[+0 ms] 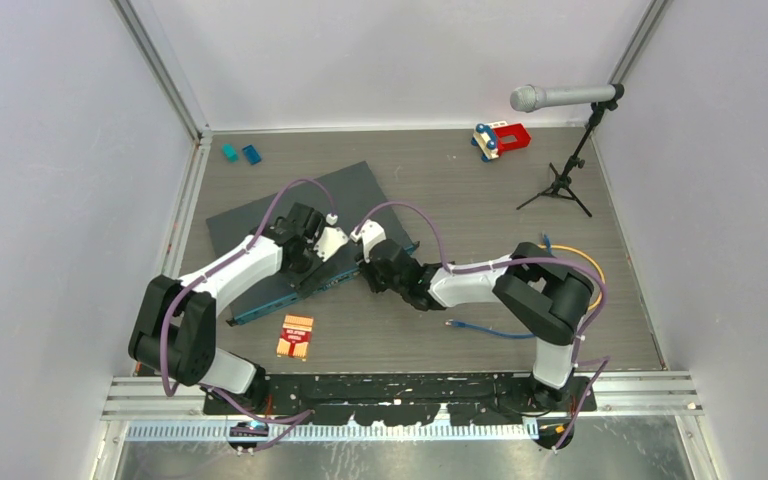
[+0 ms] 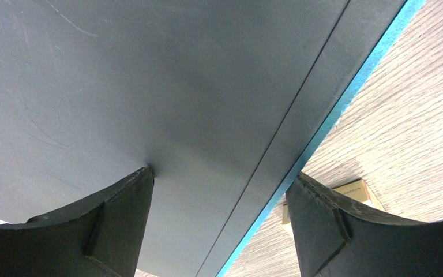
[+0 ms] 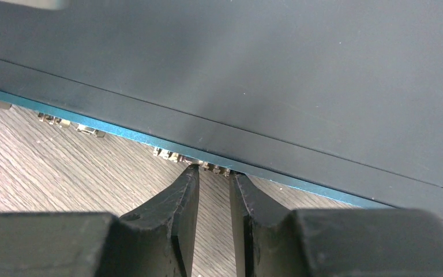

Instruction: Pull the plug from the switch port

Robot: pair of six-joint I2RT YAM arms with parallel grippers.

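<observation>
The dark grey switch (image 1: pixel 360 190) lies tilted on the table, its blue-edged port side toward the front. My left gripper is closed on the switch body near that edge, the grey top (image 2: pixel 150 69) filling its view. In the right wrist view my right gripper is part open, fingertips at the blue edge (image 3: pixel 115 130) beside a row of small metal fittings (image 3: pixel 164 154) under it. Whether a plug is between the fingertips is hidden.
An orange-red box (image 1: pixel 294 337) lies in front of the switch. Blue cable (image 1: pixel 490 330) and yellow cable (image 1: pixel 585 255) lie at the right. A microphone stand (image 1: pixel 565 185) and toy (image 1: pixel 500 140) stand at the back right.
</observation>
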